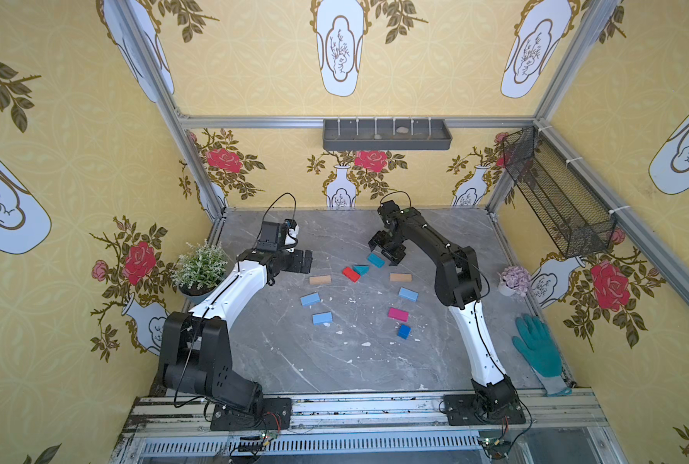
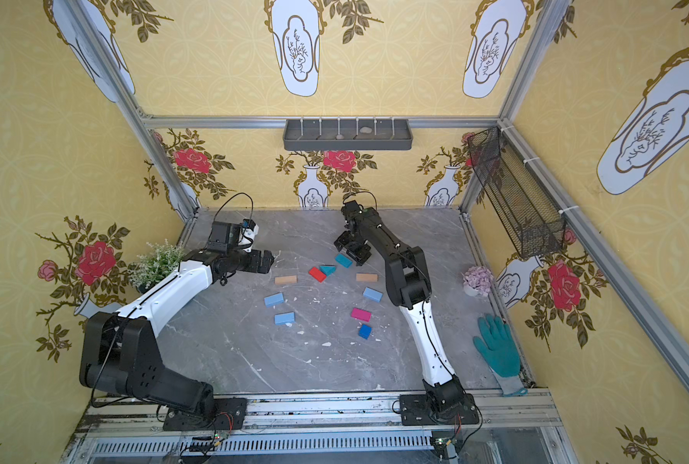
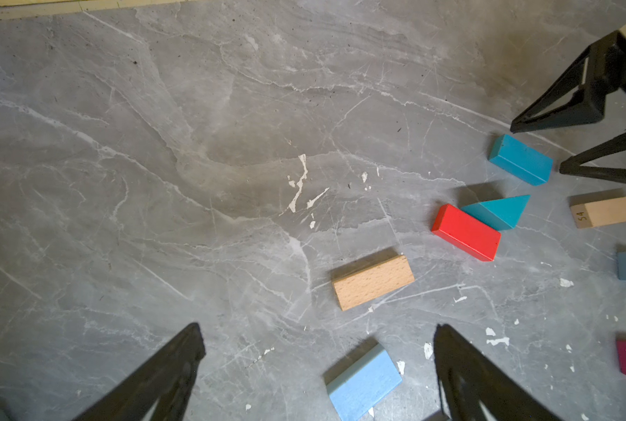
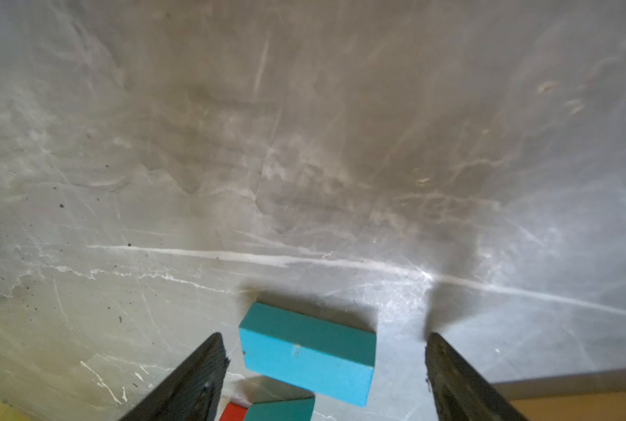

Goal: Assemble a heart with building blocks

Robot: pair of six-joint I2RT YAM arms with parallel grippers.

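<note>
In the right wrist view the teal rectangular block [image 4: 309,354] lies on the table between the spread fingers of my open right gripper, touching neither. Just short of it, a small gap away, is a teal triangular block [image 3: 499,211], which rests against a red block [image 3: 467,233]. A plain wooden block [image 3: 374,281] and a light blue block [image 3: 364,383] lie nearer my left gripper, which is open and empty above the table. Farther right are a second wooden block [image 1: 400,277], another light blue block [image 1: 407,294], a magenta block [image 1: 397,314] and a dark blue block [image 1: 404,331].
One more light blue block [image 1: 322,318] lies at the front left. A flower pot [image 1: 199,272] stands at the left wall; a pink plant [image 1: 513,280] and teal glove [image 1: 537,344] are at the right. The table's back and front strips are otherwise clear.
</note>
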